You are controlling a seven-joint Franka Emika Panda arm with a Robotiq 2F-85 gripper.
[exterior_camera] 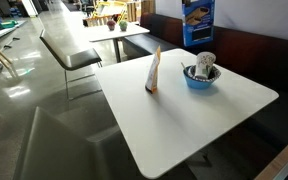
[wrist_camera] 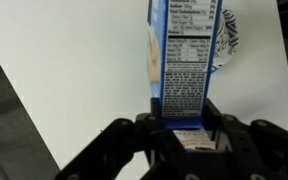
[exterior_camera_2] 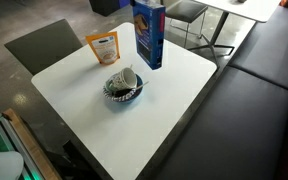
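A blue box (exterior_camera: 198,24) with a food picture on it hangs above the far side of the white table in exterior view 1. Exterior view 2 shows the same box (exterior_camera_2: 149,34) in the air, past the bowl and to the right of the pouch. Up close in the wrist view, my gripper is shut on the box (wrist_camera: 188,60), whose printed nutrition panel faces the camera. Its fingers cover one end of the box. The gripper itself is not clearly visible in the exterior views.
On the white table (exterior_camera_2: 149,128) stand an orange and white pouch (exterior_camera_2: 105,47) and a blue bowl (exterior_camera: 201,82) with a patterned white cup (exterior_camera: 204,66) tilted inside. The table's near part is bare. A dark bench (exterior_camera_2: 239,100) runs along one side.
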